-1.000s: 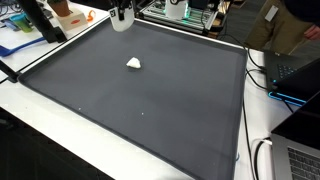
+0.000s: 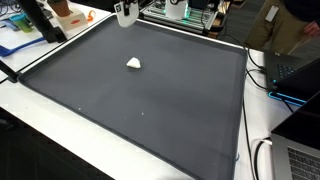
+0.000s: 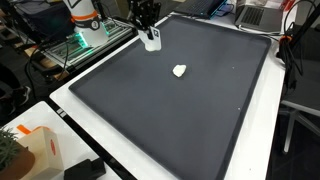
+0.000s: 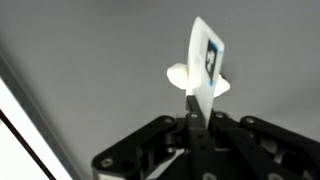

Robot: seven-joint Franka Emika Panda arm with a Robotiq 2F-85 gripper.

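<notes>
A white item with a dark printed patch [image 4: 205, 58] rises from between the fingers of my gripper, which is shut on it in the wrist view. That held white item [image 2: 127, 14] appears at the top of exterior view 1, over the far edge of the board. In exterior view 2 the held item [image 3: 152, 40] hangs below the dark gripper [image 3: 147, 24]. A small white lump [image 2: 133, 63] lies apart on the grey board. From the wrist, this lump [image 4: 177, 76] shows on both sides of the held item, its middle hidden behind it.
The grey board [image 2: 160, 105] is otherwise clear. A laptop [image 2: 297, 145] and cables stand along its right side in exterior view 1. An orange-brown pot [image 2: 62, 8] and clutter sit at the far left. A plant [image 3: 12, 150] and a dark block [image 3: 90, 169] occupy the near left of exterior view 2.
Over the last second the held white item has shifted slightly up and to the right in exterior view 1. The lump on the board has stayed put.
</notes>
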